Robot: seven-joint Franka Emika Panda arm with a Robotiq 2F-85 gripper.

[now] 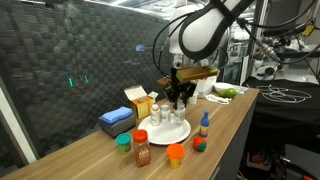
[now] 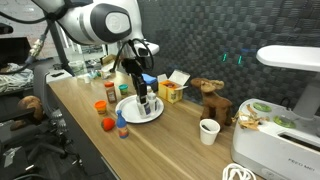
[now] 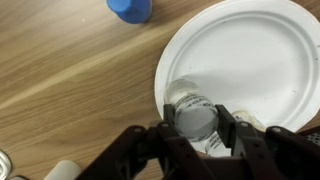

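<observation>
My gripper (image 1: 179, 101) is over the right part of the white plate (image 3: 255, 62), shut on a small white bottle (image 2: 141, 108). In the wrist view the bottle's whitish top (image 3: 196, 120) sits between the dark fingers, and its pale body reaches over the plate's rim area. Whether its base touches the plate cannot be told. Two more white bottles (image 1: 155, 116) stand close by on the plate, partly hidden by the gripper in the wrist view.
A blue bottle (image 1: 204, 126), a red tomato-like item (image 1: 199, 144) and an orange cup (image 1: 175, 153) stand in front of the plate. Behind it is an open yellow box (image 2: 176, 83). A toy moose (image 2: 211, 103) and white mug (image 2: 209, 130) stand aside, with bare wood between mug and plate.
</observation>
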